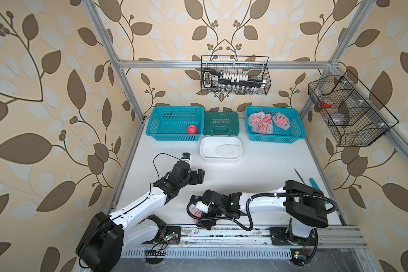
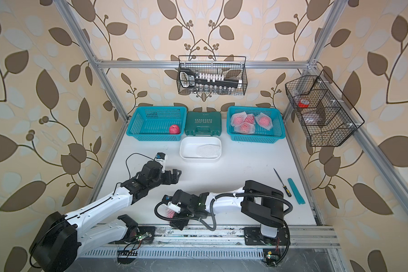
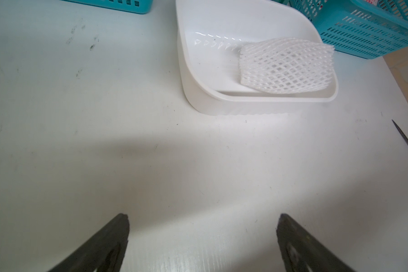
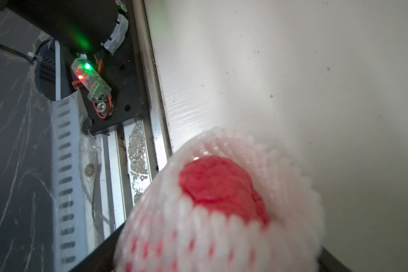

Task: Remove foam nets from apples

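A red apple (image 4: 215, 183) in a white foam net (image 4: 285, 204) fills the lower right wrist view, at the table's front edge. My right gripper (image 2: 174, 215) is around it, mostly hidden by arm and net; whether it grips is unclear. My left gripper stands open and empty over bare table, in front of the white tray (image 3: 204, 103), which holds a loose foam net (image 3: 285, 65). The left teal basket (image 1: 167, 124) holds one bare apple (image 1: 192, 129). The right teal basket (image 1: 292, 136) holds several netted apples (image 1: 263, 127).
A green case (image 1: 220, 120) stands between the baskets. A screwdriver (image 2: 281, 181) and a teal tool (image 2: 296, 190) lie at the right. Wire baskets hang at the back and right. The middle of the table is clear.
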